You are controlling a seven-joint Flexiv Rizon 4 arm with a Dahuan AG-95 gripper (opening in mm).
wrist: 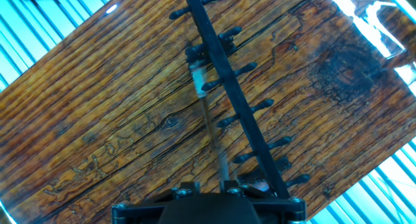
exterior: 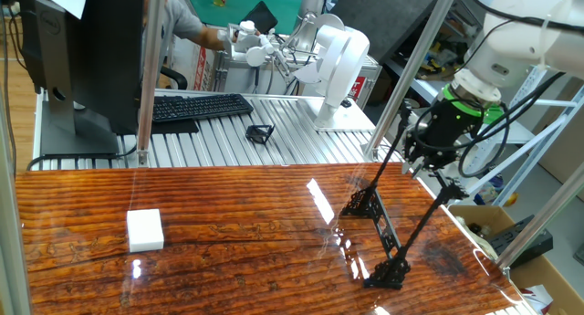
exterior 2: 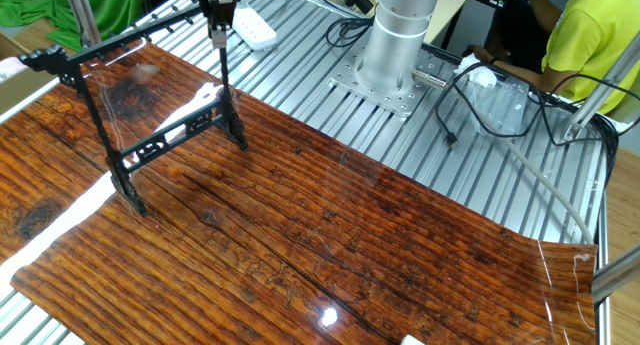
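Note:
A black rack with a pegged top bar [wrist: 237, 97] stands on the glossy wood-patterned surface; its lower crossbar [exterior: 387, 225] shows in exterior view 1. My gripper is at the bottom of the wrist view, close beside the bar, its two tips seen some way apart. A thin, blurred brush-like stick [wrist: 210, 128] with a brown shaft and a pale band runs from near the right tip toward the rack's pegs. Whether the fingers touch it, or a peg bears it, cannot be made out. In exterior view 2 the gripper [exterior 2: 219, 30] is cut by the top edge.
A white block [exterior: 145, 230] lies at the left of the wooden surface. Behind are a keyboard [exterior: 200, 108] and a white fan-like device [exterior: 342, 64]. A cardboard box [exterior: 502, 235] sits off the right side. The surface's middle is clear.

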